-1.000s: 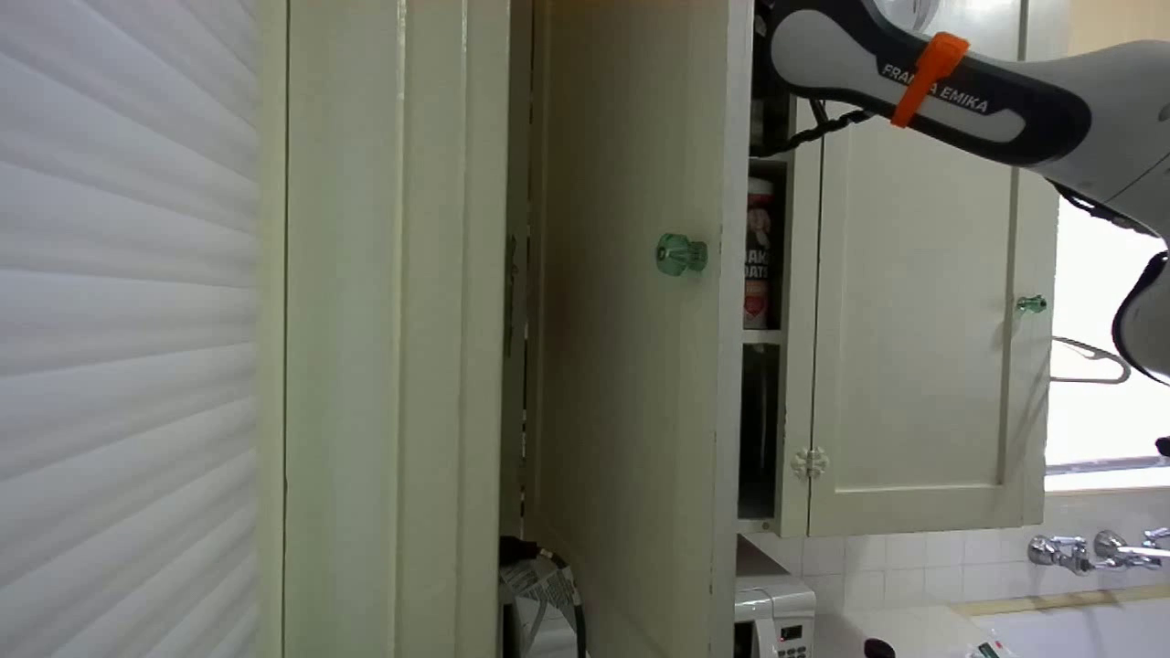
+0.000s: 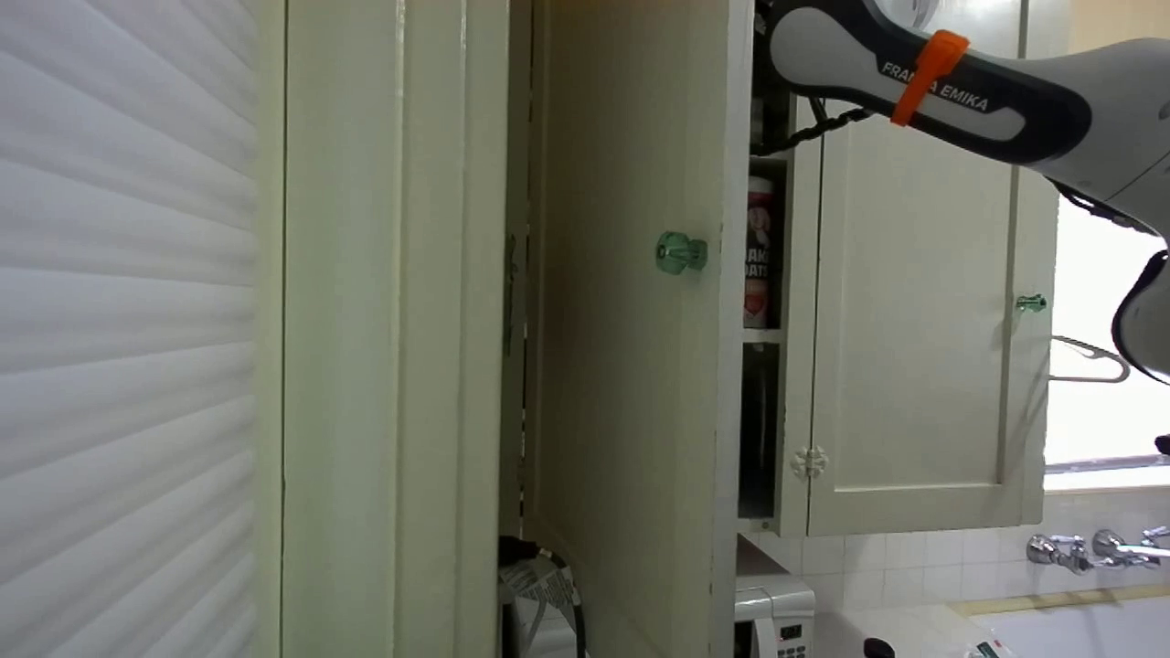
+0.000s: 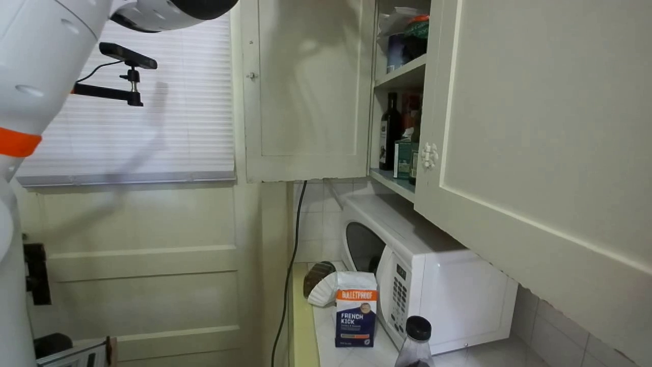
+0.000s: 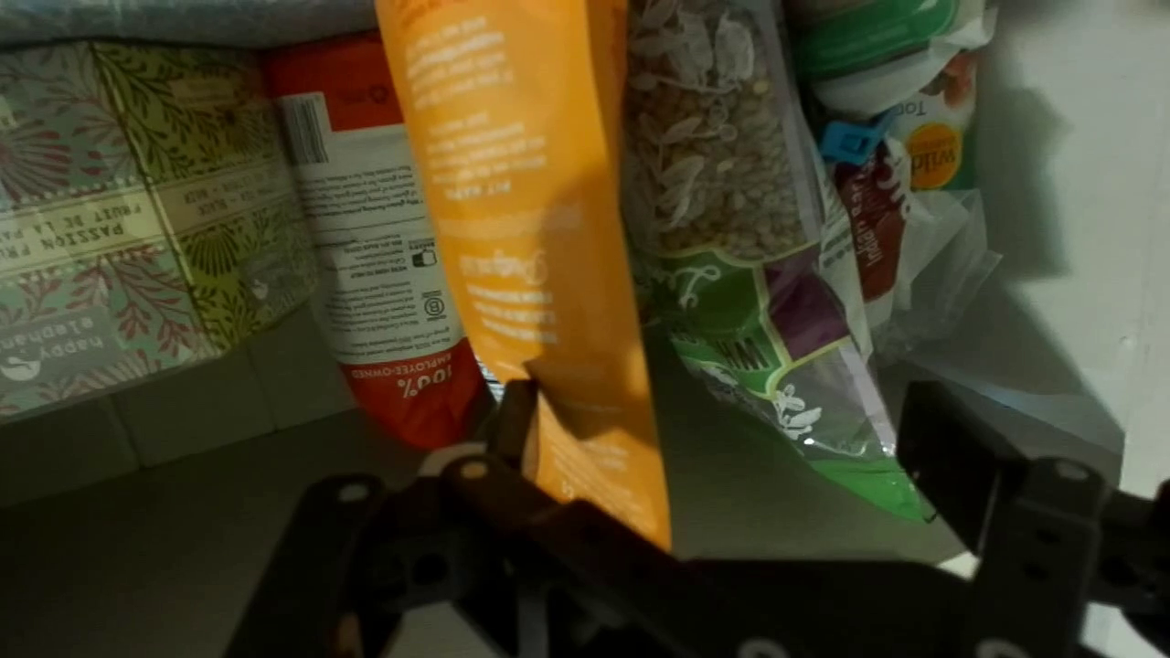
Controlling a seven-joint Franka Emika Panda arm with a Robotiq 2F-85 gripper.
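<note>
In the wrist view my gripper stands open inside a cupboard, its two dark fingers wide apart. A clear bag of grain (image 4: 724, 164) with a green and purple label hangs down into the space ahead of the gap. The lower end of an orange packet (image 4: 537, 241) lies at the left finger; whether they touch I cannot tell. To the left are a red and white packet (image 4: 378, 241) and a patterned tea box (image 4: 121, 208). Both exterior views leave the gripper out of sight; the arm (image 2: 932, 82) reaches behind the open cupboard door (image 2: 625, 362) in exterior view 1.
On the right of the wrist view, more bags (image 4: 888, 219) sit beside a pale cupboard wall (image 4: 1097, 197). Below the cupboard, a white microwave (image 3: 458, 293), a coffee bag (image 3: 355, 315) and a black-capped bottle (image 3: 418, 333) occupy the counter.
</note>
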